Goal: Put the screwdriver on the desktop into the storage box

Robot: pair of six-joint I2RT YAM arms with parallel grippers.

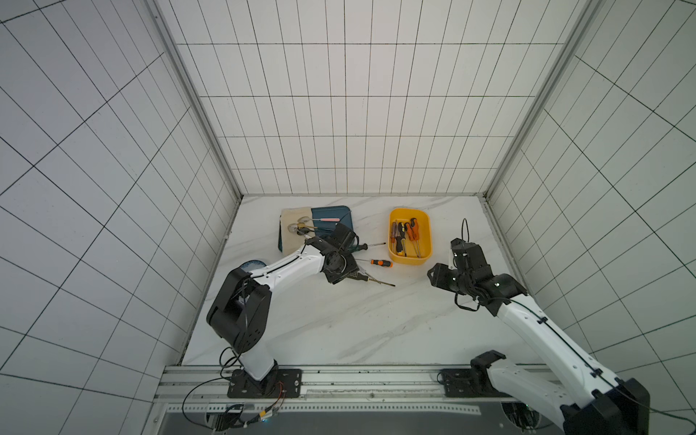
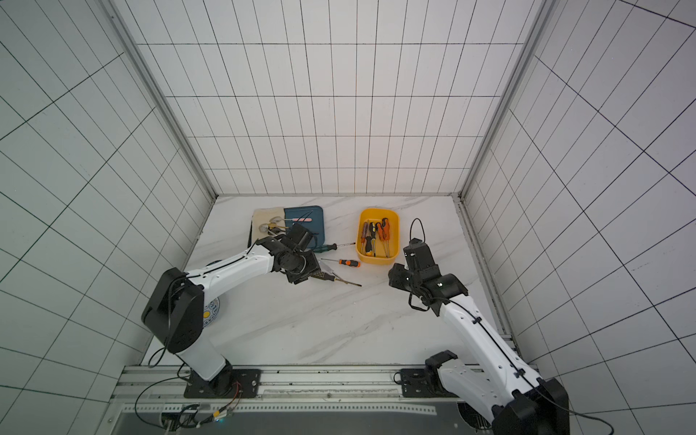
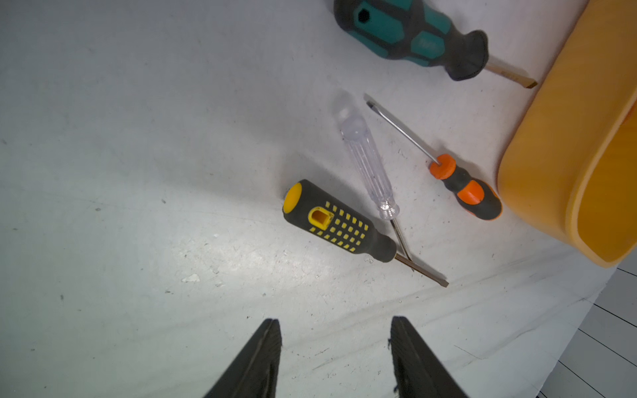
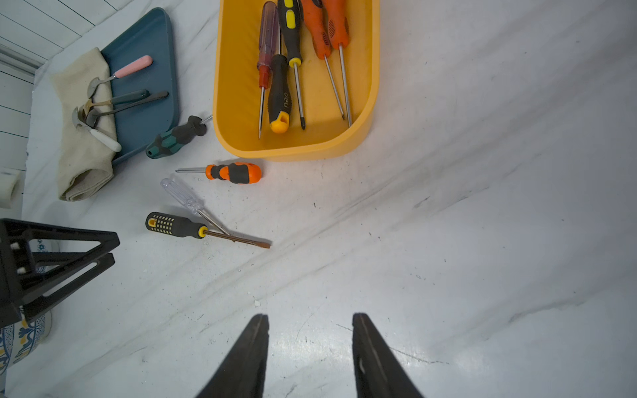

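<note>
Four screwdrivers lie on the desktop: yellow-black (image 3: 338, 225), clear (image 3: 365, 159), orange-black (image 3: 474, 195) and teal-black (image 3: 398, 30). The yellow-black one rests across the clear one's shaft. The yellow storage box (image 4: 358, 142) holds several screwdrivers (image 4: 280, 93). My left gripper stands open above the desktop screwdrivers, empty between its fingers. My right gripper is right of and nearer than the box, its fingers apart with nothing between them.
A blue tray (image 4: 146, 46) with a beige cloth (image 4: 83, 172) and several utensils lies left of the box. Patterned plates (image 4: 23, 338) sit at the left. The front and right of the desktop are clear.
</note>
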